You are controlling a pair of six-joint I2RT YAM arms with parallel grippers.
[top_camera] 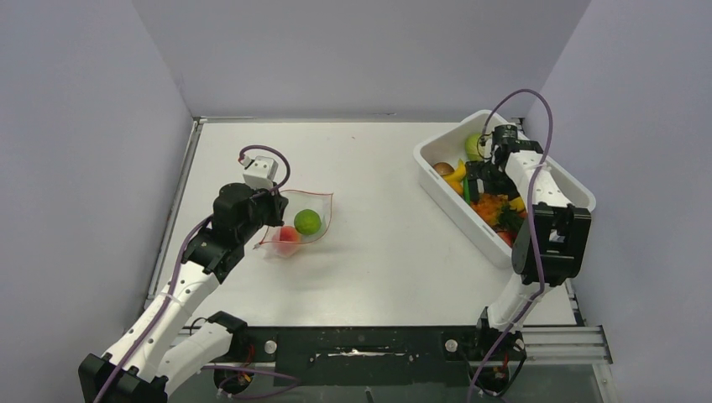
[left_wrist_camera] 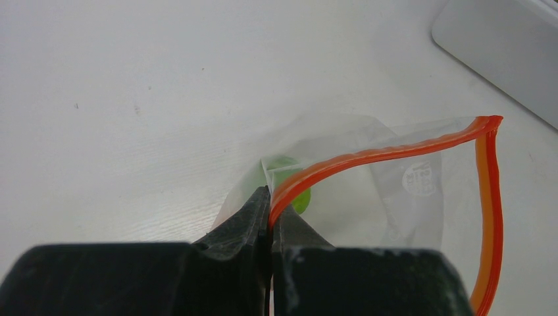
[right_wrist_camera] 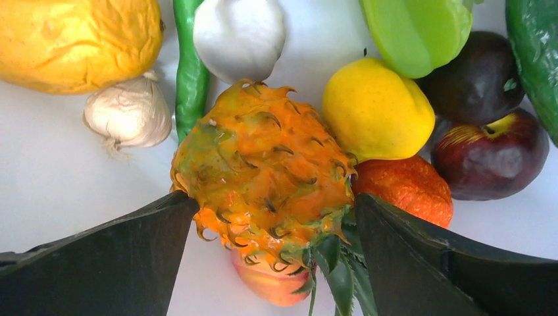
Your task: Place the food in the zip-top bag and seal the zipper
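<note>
The clear zip top bag [top_camera: 319, 204] stands with its mouth open on the left half of the table. Inside it lie a green round item [top_camera: 307, 222] and a reddish one [top_camera: 290, 235]. My left gripper is shut on the bag's orange-red rim [left_wrist_camera: 395, 151]. Over the white bin, my right gripper is part open, its fingers [right_wrist_camera: 125, 247] on either side of an orange pineapple [right_wrist_camera: 266, 171]. Whether the fingers touch the pineapple I cannot tell.
The white bin [top_camera: 458, 214] on the right is full of produce. Close around the pineapple are a yellow fruit [right_wrist_camera: 376, 108], an orange-red one [right_wrist_camera: 405, 187], garlic [right_wrist_camera: 131, 113] and a green chili [right_wrist_camera: 191, 66]. Bare table [top_camera: 386, 227] lies between bag and bin.
</note>
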